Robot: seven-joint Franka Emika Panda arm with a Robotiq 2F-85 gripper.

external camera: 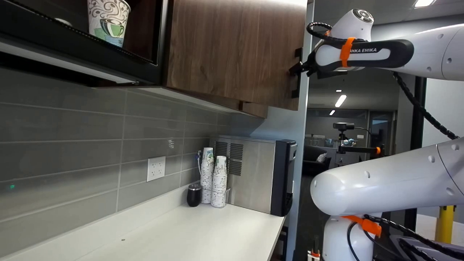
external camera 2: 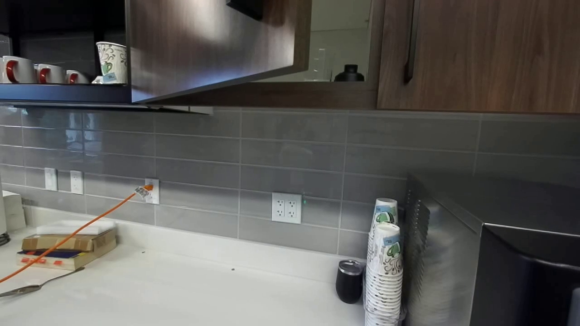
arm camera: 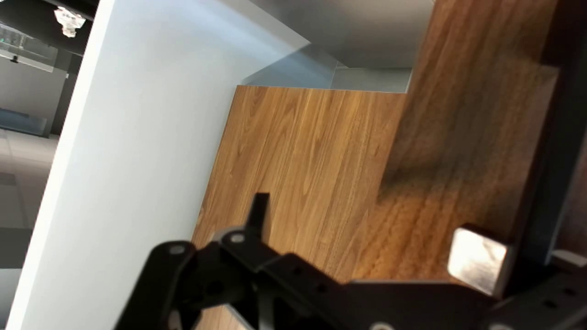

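A brown wooden cabinet door (external camera: 235, 48) stands swung out from the upper cabinet; in the second exterior view the door (external camera 2: 217, 43) leaves part of the interior uncovered. My gripper (external camera: 300, 69) is at the door's free edge, by its black handle (external camera: 295, 93). In the wrist view the gripper looks open, its fingers wide apart with wooden surfaces visible beyond the gap. The black handle (arm camera: 550, 159) runs down the right side there, close to the gripper's right side. Whether they touch cannot be told.
A black bottle (external camera 2: 349, 74) stands inside the cabinet. Below, stacked paper cups (external camera: 219, 182), a black tumbler (external camera: 194, 195) and a steel machine (external camera: 254, 174) occupy the counter's far end. Much of the white counter (external camera: 182, 235) is bare. A pale side panel (arm camera: 148, 126) lies left in the wrist view.
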